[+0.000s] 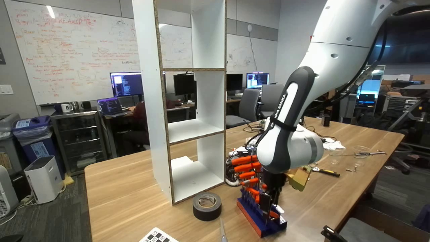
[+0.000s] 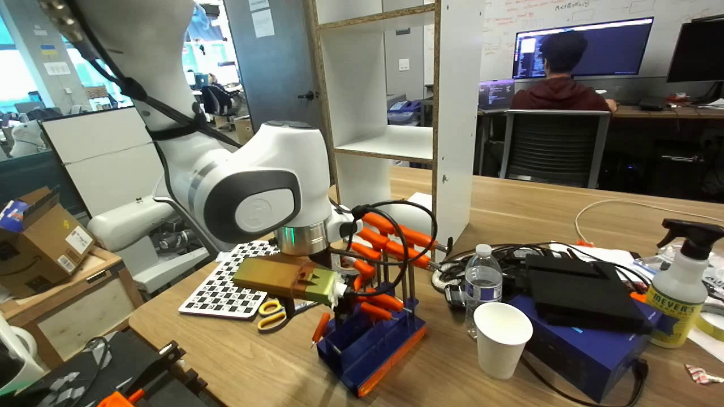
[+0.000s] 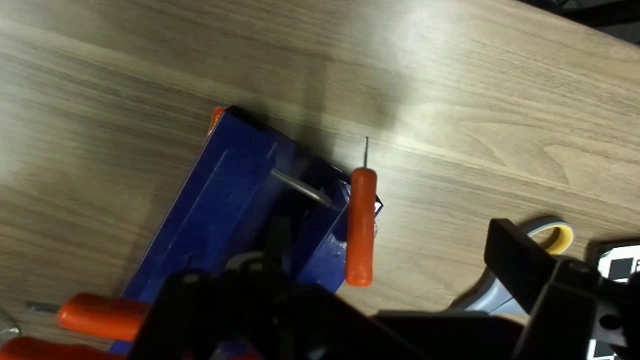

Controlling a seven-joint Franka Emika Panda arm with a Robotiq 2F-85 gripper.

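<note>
A blue stand with an orange side (image 1: 258,226) holds several orange-handled tools. Near its front end is a small tool with an orange handle (image 3: 360,231) and a thin metal tip; the same handle (image 2: 320,328) shows at the stand's edge in exterior view 2. My gripper is open low over this end of the stand, its dark fingers (image 3: 517,264) apart on either side of the small handle in the wrist view. Whether either finger touches it cannot be told. The gripper (image 1: 269,205) partly hides the tool in exterior view 1.
Larger orange T-handles (image 2: 400,234) rise close beside the arm. A white shelf (image 1: 197,175), black tape roll (image 1: 207,206), scissors (image 2: 271,315) and checkered board (image 2: 227,281) surround the stand. A paper cup (image 2: 502,339) and bottle (image 2: 483,281) stand nearby.
</note>
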